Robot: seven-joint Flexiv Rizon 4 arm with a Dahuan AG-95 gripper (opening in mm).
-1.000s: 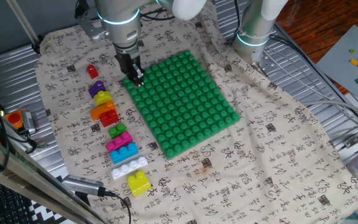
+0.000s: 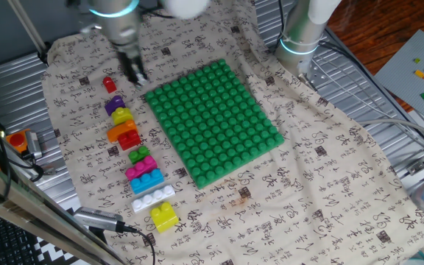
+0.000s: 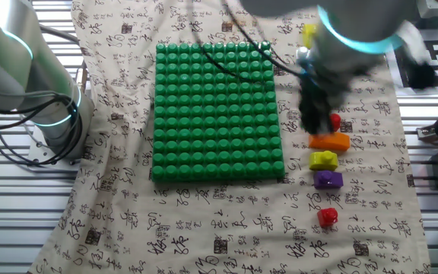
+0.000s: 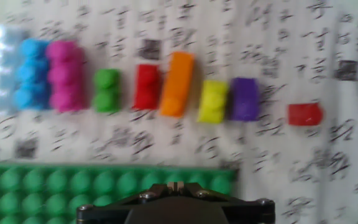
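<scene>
My gripper looks shut in the wrist view, its fingertips together with nothing visible between them. In exterior view 1 the blurred gripper (image 2: pixel 138 78) hangs over the cloth near the far-left corner of the green studded baseplate (image 2: pixel 213 121). Left of that plate runs a row of loose bricks: a small red brick (image 2: pixel 110 85) at the far end, then a purple brick (image 2: pixel 115 106), a yellow brick (image 2: pixel 123 115), an orange brick (image 2: pixel 121 132) and a second red brick (image 2: pixel 129 140). Nothing is mounted on the baseplate.
Nearer in the row lie a green brick (image 2: pixel 139 154), a pink brick (image 2: pixel 140 168), a blue brick (image 2: pixel 146 182), a white brick (image 2: pixel 154 198) and another yellow brick (image 2: pixel 164 217). The robot's base (image 2: pixel 299 44) stands behind the plate. Cloth right of the plate is clear.
My arm has moved up and to the left in exterior view 1, from over the baseplate's corner toward the far end of the brick row. The bricks and plate have stayed put.
</scene>
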